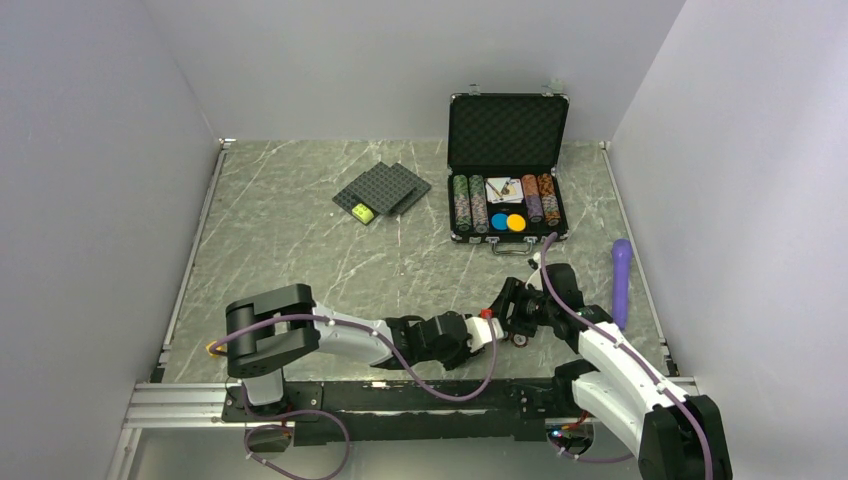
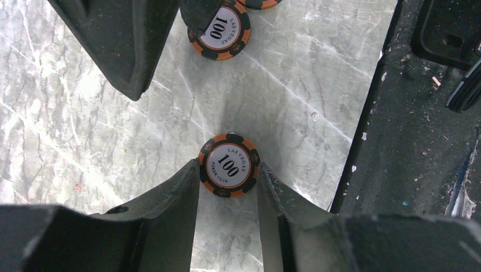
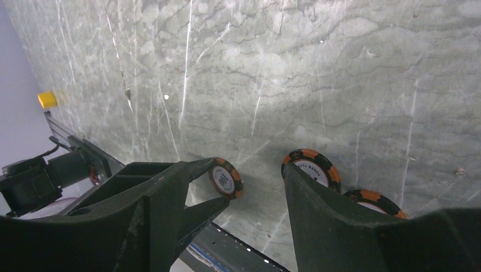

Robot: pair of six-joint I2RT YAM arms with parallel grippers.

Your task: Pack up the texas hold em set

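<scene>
Orange-and-black 100 chips lie loose at the table's front. One chip (image 2: 229, 165) sits between the fingertips of my left gripper, which is part open around it. Another chip (image 2: 219, 35) lies above it in the left wrist view, partly behind a black gripper part. My right gripper is open over the table, with chips (image 3: 308, 169) (image 3: 376, 202) beneath and ahead of it. The open case (image 1: 508, 130) at back right holds rows of chips (image 1: 461, 200), cards (image 1: 504, 189) and blue (image 1: 500, 221) and yellow (image 1: 516, 222) discs.
Dark grey mats (image 1: 385, 188) with a yellow-green item (image 1: 362, 213) lie at back centre. A purple bar (image 1: 621, 280) lies along the right edge. The middle and left of the table (image 1: 270, 220) are clear. Both arms are close together at the front.
</scene>
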